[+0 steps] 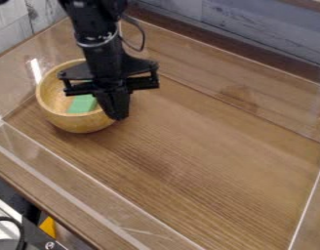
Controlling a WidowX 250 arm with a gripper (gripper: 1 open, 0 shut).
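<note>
My black gripper (pixel 117 98) reaches down from the top left over the right side of a light wooden bowl (pixel 56 98) on the wooden table. A green block (pixel 81 103) lies in the bowl, partly hidden by the arm. The gripper appears shut, with no object visible between its fingers, though the view of the tips is small and dark.
The table (pixel 209 156) is bare to the right and in front of the bowl. Pale walls edge it at the back and right, and cables show at the lower left corner.
</note>
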